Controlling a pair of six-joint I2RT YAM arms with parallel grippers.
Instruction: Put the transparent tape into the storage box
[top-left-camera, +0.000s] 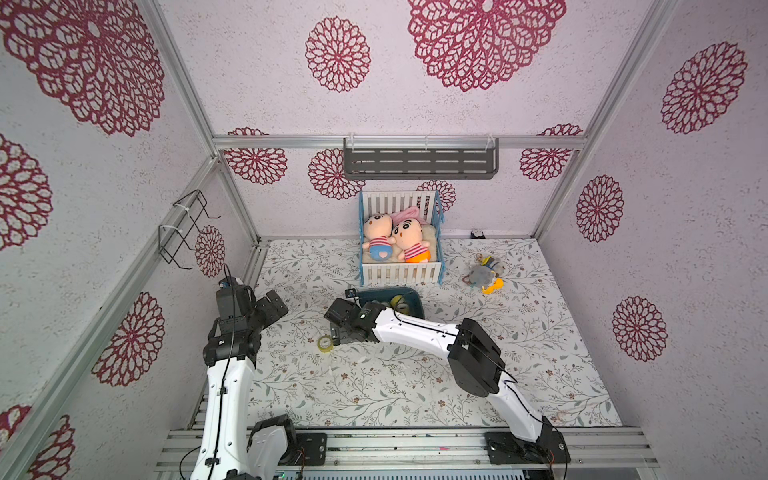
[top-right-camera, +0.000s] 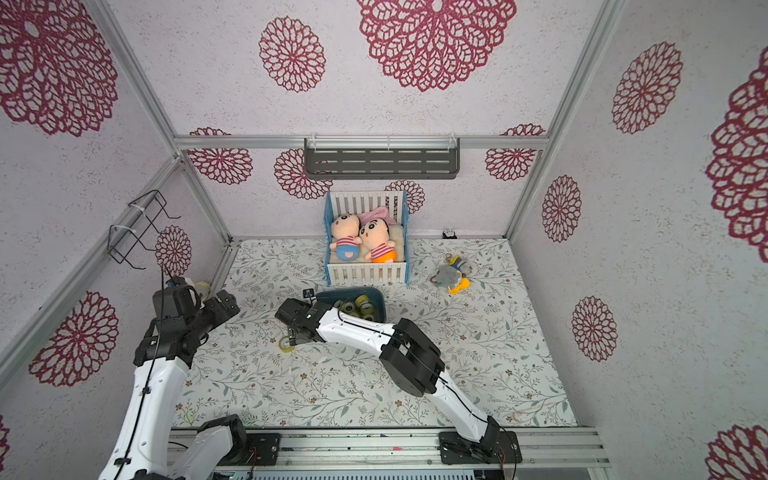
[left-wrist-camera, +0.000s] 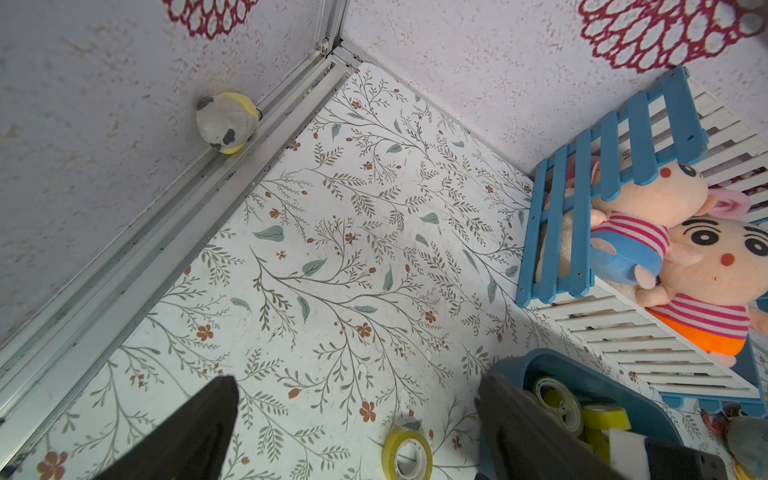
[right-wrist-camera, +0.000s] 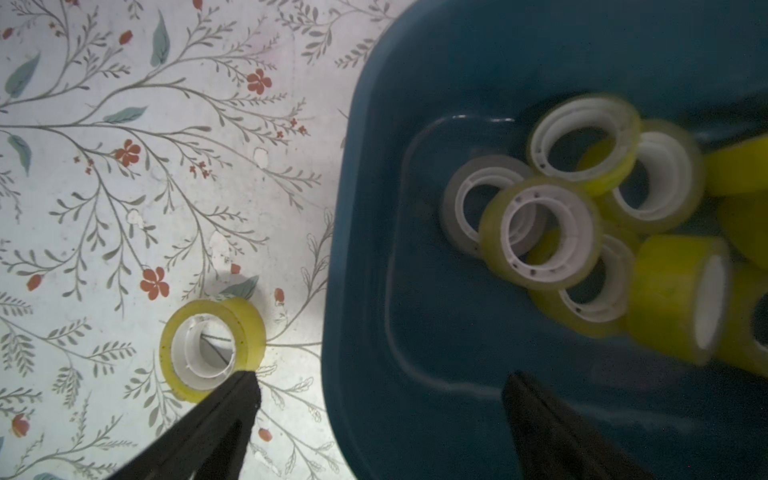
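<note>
A yellow roll of transparent tape (right-wrist-camera: 248, 336) lies on the table just left of the dark teal storage box (right-wrist-camera: 352, 240), which holds several tape rolls (right-wrist-camera: 670, 296). My right gripper hangs over the box's left edge, open, the loose roll near its left finger. My left gripper is raised at the table's left, open, with nothing between its fingers; the same loose roll (left-wrist-camera: 392, 452) shows below it in the left wrist view.
Behind the box stands a blue and white crib (top-left-camera: 400, 273) with two dolls. A grey plush toy (top-left-camera: 482, 276) lies at the right. A small plush (left-wrist-camera: 226, 120) rests on the left rail. The table's front is largely clear.
</note>
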